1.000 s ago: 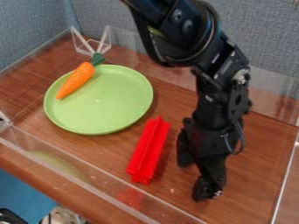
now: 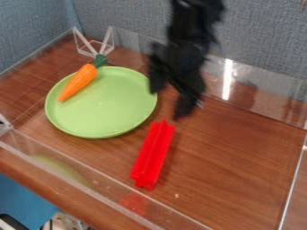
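Observation:
My gripper (image 2: pixel 171 96) is a dark, motion-blurred shape at the upper middle, over the right edge of the green plate (image 2: pixel 93 112) and above the table. It looks open, with fingertips apart, though blurred. Below it lies a long red block (image 2: pixel 153 154) on the wooden table. An orange carrot with a green top (image 2: pixel 77 81) rests at the upper left rim of the plate.
The wooden table (image 2: pixel 234 171) has free room on the right. Clear low walls run along the front and back edges. A white wire-like object (image 2: pixel 93 47) stands at the back left. Grey padded walls rise behind.
My arm and gripper have moved up and left, away from the right part of the table, to above the red block and plate's edge. The objects look unmoved.

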